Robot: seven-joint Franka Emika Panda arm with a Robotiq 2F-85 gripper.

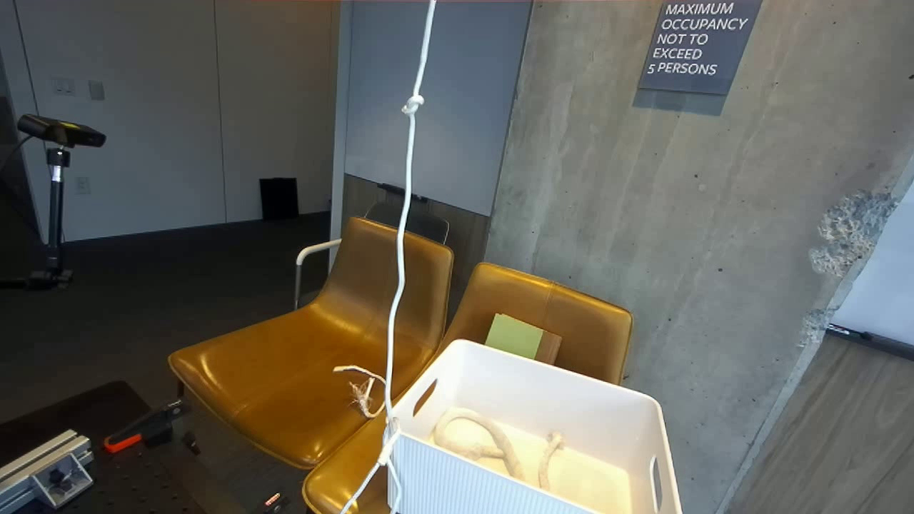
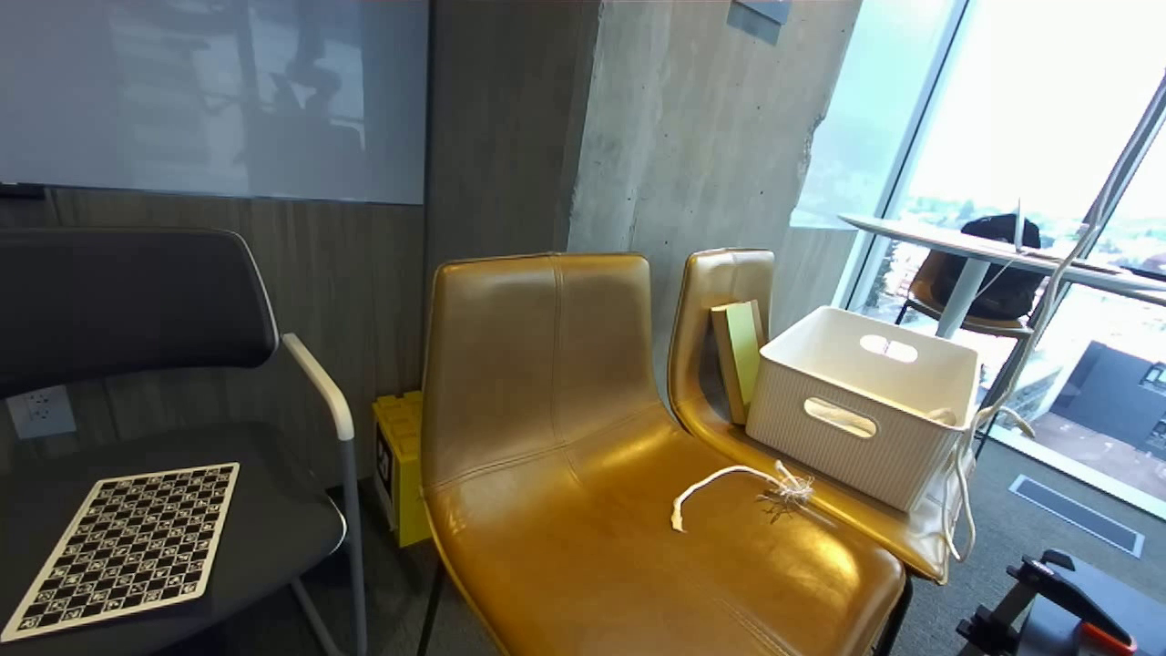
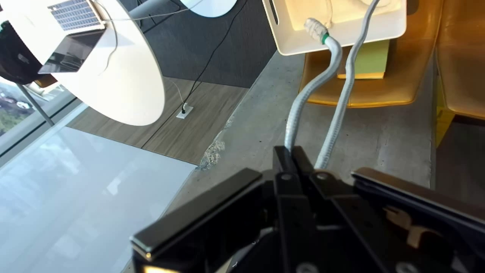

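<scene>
In the wrist view my gripper is shut, and one strand of the white rope (image 3: 296,113) runs into its fingertips. A second strand passes behind the right finger. One rope end, wrapped with a green band, shows against the bin edge. In exterior view 1 the rope (image 1: 400,248) hangs taut from above the frame, knotted high up, and its lower part falls beside the near left corner of the white bin (image 1: 548,374). My gripper is outside both exterior views.
Inside the bin lie several pale rope pieces (image 1: 498,441). A frayed rope scrap (image 2: 727,474) lies on the tan chair (image 2: 547,383). Behind the bin a green book (image 2: 739,350) leans on the second chair's back. A round table (image 3: 141,91) with a laptop stands near the window.
</scene>
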